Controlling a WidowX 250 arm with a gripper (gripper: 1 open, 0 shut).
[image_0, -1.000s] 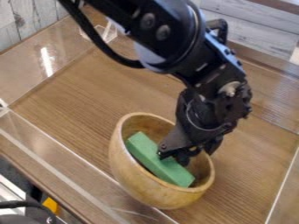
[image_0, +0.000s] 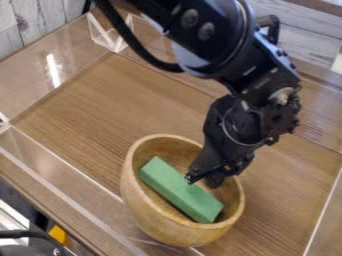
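A wooden bowl (image_0: 143, 203) sits low in the middle of the view. Inside it lies a long green block (image_0: 178, 188), running from upper left to lower right. My black gripper (image_0: 207, 172) reaches down from the top to the bowl's back right rim, beside and slightly above the block. The fingertips are partly in shadow; I cannot make out whether anything is between them.
The wooden table (image_0: 94, 112) has free room to the left and behind the bowl. Clear plastic walls (image_0: 40, 60) edge it at the left, and a pale plank wall stands at the back.
The gripper has shifted slightly to the right, toward the bowl's back rim. More of the green block now shows, and the bowl has shifted slightly left.
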